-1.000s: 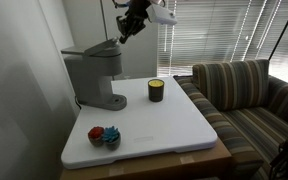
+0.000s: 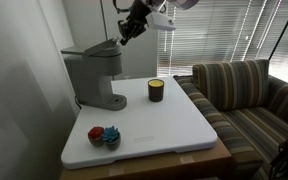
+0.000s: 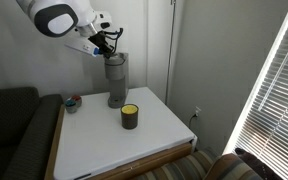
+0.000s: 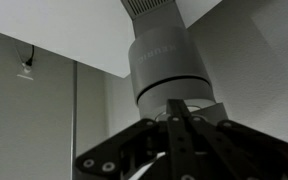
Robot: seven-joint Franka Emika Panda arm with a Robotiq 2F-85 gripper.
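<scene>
A grey coffee machine (image 2: 96, 78) stands upright at the back left of the white table. Above its top, close to the upper front edge, is my gripper (image 2: 123, 40), shut with nothing visible between its fingers. In the wrist view the machine's rounded head (image 4: 166, 62) lies just beyond the gripper, and the fingertips overlap its top; whether they touch it I cannot tell. To the machine's right sits a dark cup (image 2: 156, 90) with a yellow top. Small red and blue items (image 2: 104, 135) rest in grey cups at the table's front left.
The white table (image 2: 159, 130) is bare in its middle and front right. A striped armchair (image 2: 234, 88) adjoins its right side. Behind are window blinds (image 2: 219, 40), and a wall (image 2: 24, 90) borders the left.
The objects on the table have not moved.
</scene>
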